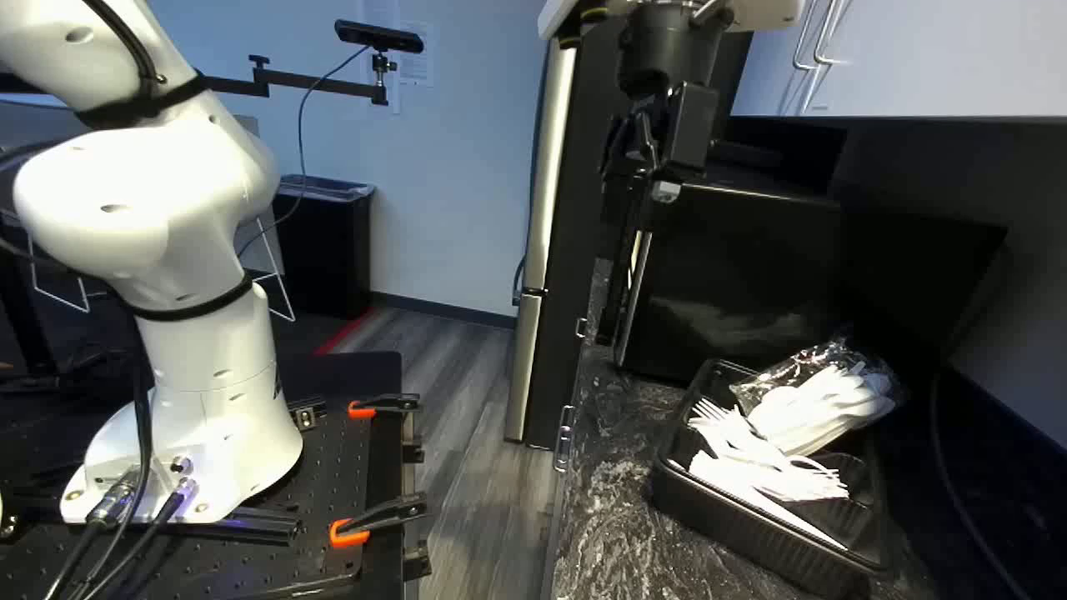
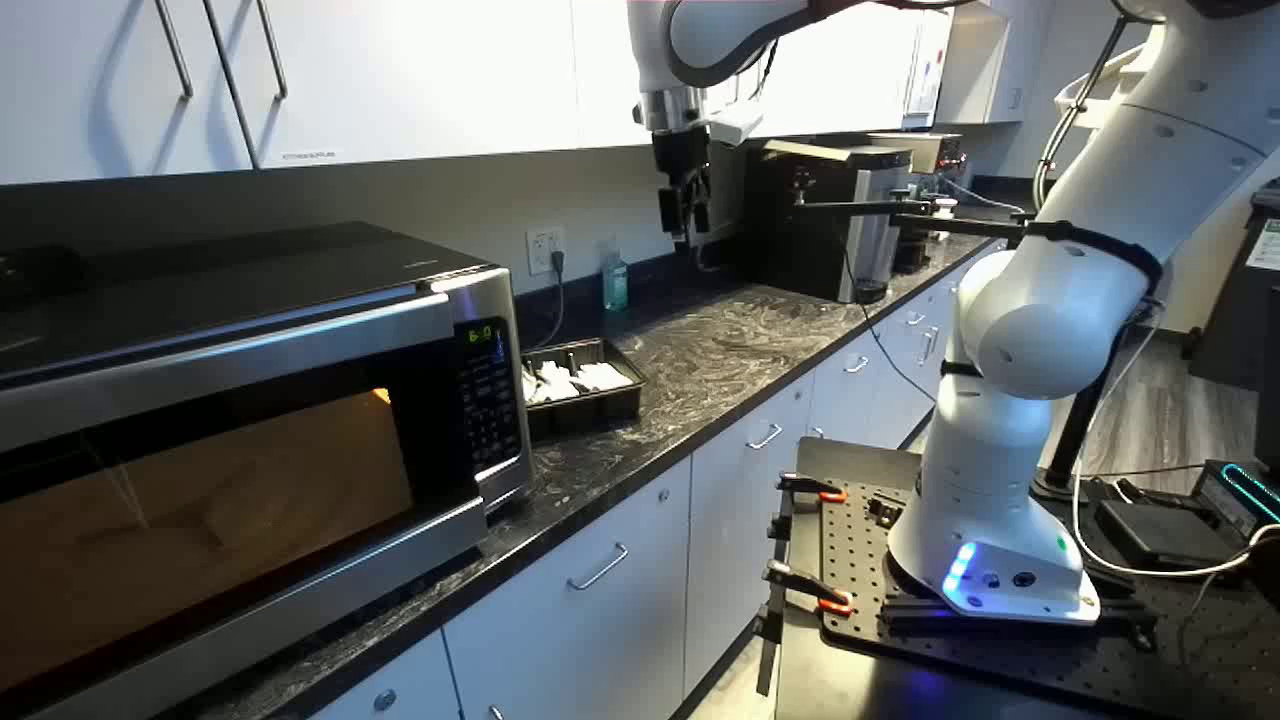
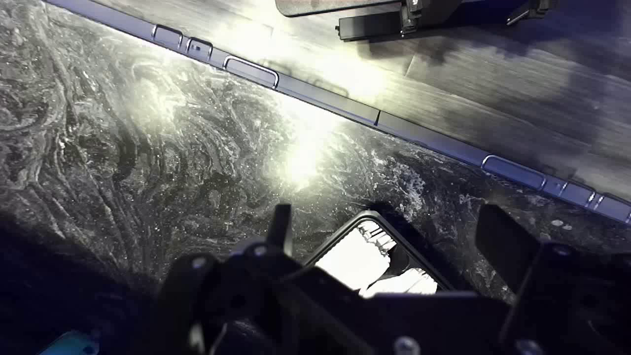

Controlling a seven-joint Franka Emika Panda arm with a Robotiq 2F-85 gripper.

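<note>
In the wrist view my gripper is open, its two dark fingers wide apart with nothing held between them. It hangs well above the counter, and exterior view 2 shows the gripper (image 2: 684, 228) pointing down in front of the back wall. Below it in the wrist view, a black tray (image 3: 408, 241) appears in the gap, partly covered by the gripper's body. White plastic utensils (image 1: 765, 465) lie in that tray, alongside a clear plastic bag (image 1: 815, 360) of more white cutlery. Exterior view 2 has the tray (image 2: 588, 414) beside the microwave.
The microwave (image 2: 252, 396) fills the counter's left end in exterior view 2. A teal bottle (image 2: 615, 283) stands by the wall, and a dark appliance (image 2: 798, 222) is farther along. The marbled counter (image 2: 720, 330) between tray and appliance is clear. White cabinets (image 2: 396, 78) hang overhead.
</note>
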